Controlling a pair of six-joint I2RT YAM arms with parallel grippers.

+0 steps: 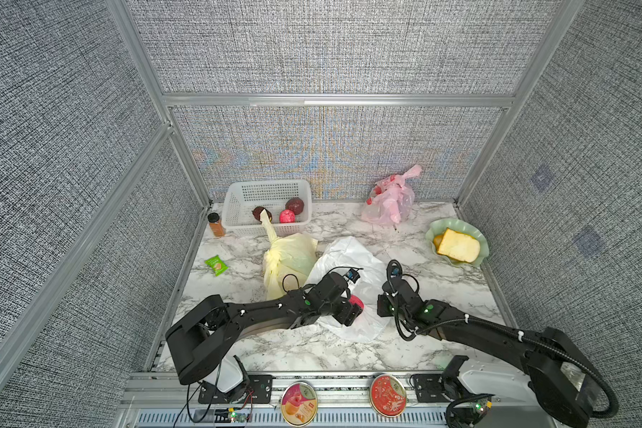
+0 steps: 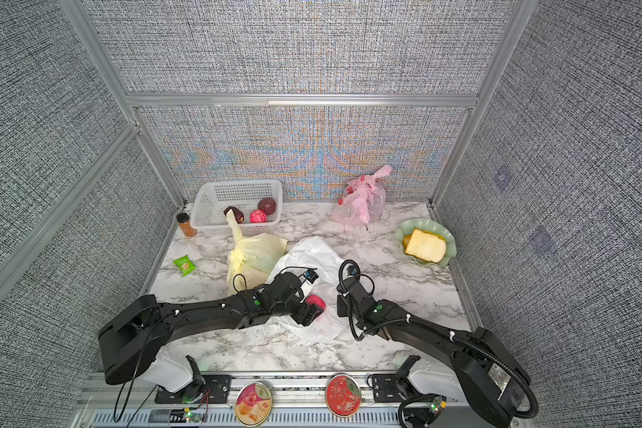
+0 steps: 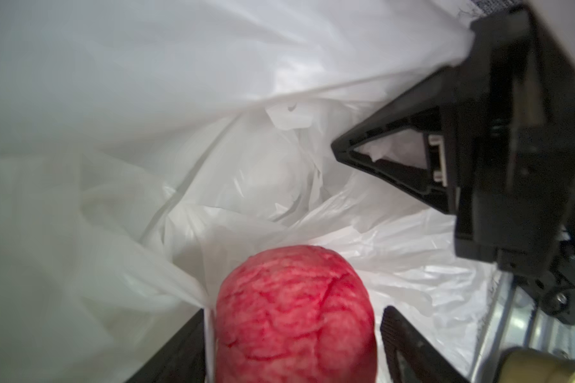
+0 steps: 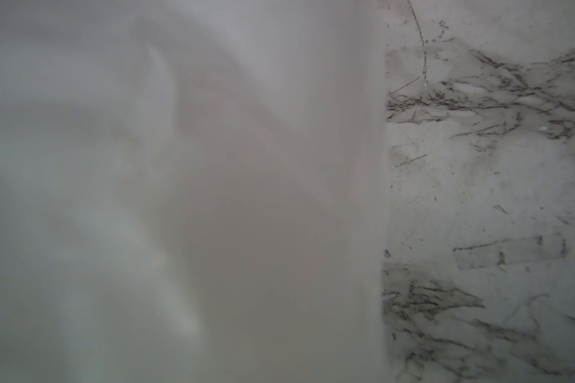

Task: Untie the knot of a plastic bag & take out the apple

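A round red apple [image 3: 294,319] shows in the left wrist view, low in the opened white plastic bag [image 1: 348,254]. My left gripper [image 1: 353,311] is around it, one finger on either side. It looks part open: a narrow gap separates the right finger [image 3: 410,348] from the apple, while a fold of film lies by the left one. Inside the bag's mouth, my right gripper has its fingertips together, with a sheet of film running over its body. No film can be made out clearly between those tips. White film [image 4: 172,223] covers much of the right wrist view.
Left of the white bag is a knotted yellow bag [image 1: 292,253]. Farther back are a white basket [image 1: 239,191] holding fruit and a pink bag [image 1: 391,199]. A green bowl [image 1: 483,244] with bread stands at the right. Bare marble [image 1: 435,299] lies between bowl and right arm.
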